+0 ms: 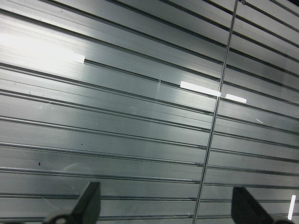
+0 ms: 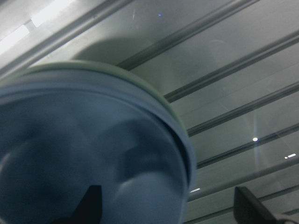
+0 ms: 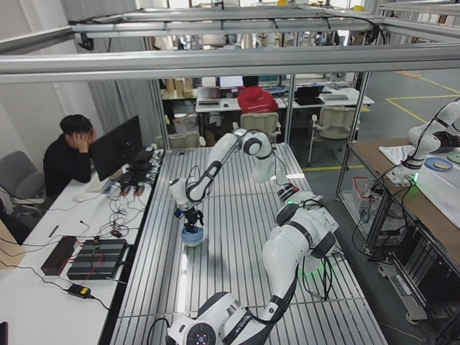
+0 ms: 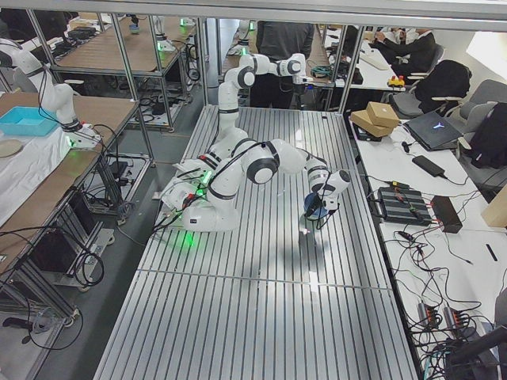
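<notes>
A blue bowl (image 3: 192, 237) stacked in a pale green one stands on the slatted metal table (image 4: 230, 309). My right gripper is open right over the blue bowl's rim (image 2: 180, 149), one finger over the inside and the other outside; in the camera left view it hides part of the bowls. My left gripper is open above bare table, with nothing between its fingers.
A white desk (image 3: 43, 316) with electronics, cables and a monitor runs along one side. A brown table (image 3: 445, 201) with another arm stands on the other side. The slatted surface around the bowls is clear.
</notes>
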